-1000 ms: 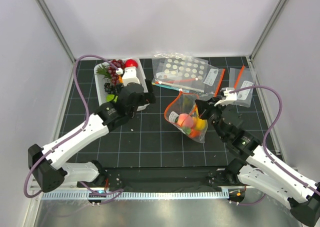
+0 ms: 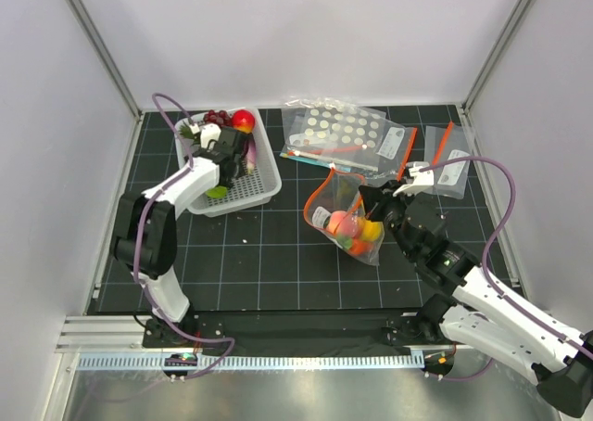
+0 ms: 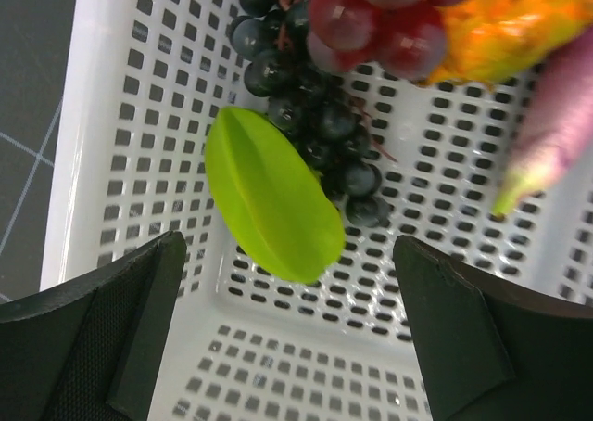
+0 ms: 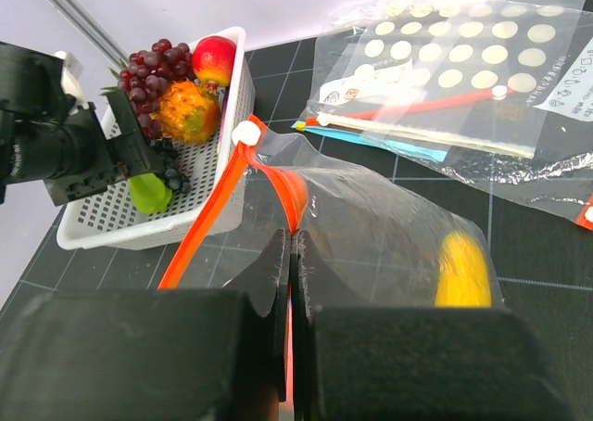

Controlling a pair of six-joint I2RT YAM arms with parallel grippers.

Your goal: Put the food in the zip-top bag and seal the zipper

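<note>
My left gripper (image 2: 225,159) is over the white basket (image 2: 250,197), open above a green fruit (image 3: 269,194) that lies beside dark grapes (image 3: 334,124). Red grapes (image 3: 389,18), a spiky orange fruit (image 4: 189,112), a red mango (image 4: 214,59) and a pink-purple vegetable (image 3: 547,129) are in the basket too. My right gripper is shut on the orange-rimmed edge of the open zip bag (image 2: 334,208). The bag holds pink, yellow and red-orange food (image 2: 348,224).
Flat spare bags (image 2: 343,138) lie at the back middle, another (image 2: 449,166) at back right. The dark tiled table (image 2: 259,273) is clear at the front middle.
My left gripper has moved leftward over the basket, from its right side to above the green fruit. The right arm and the bag look unchanged.
</note>
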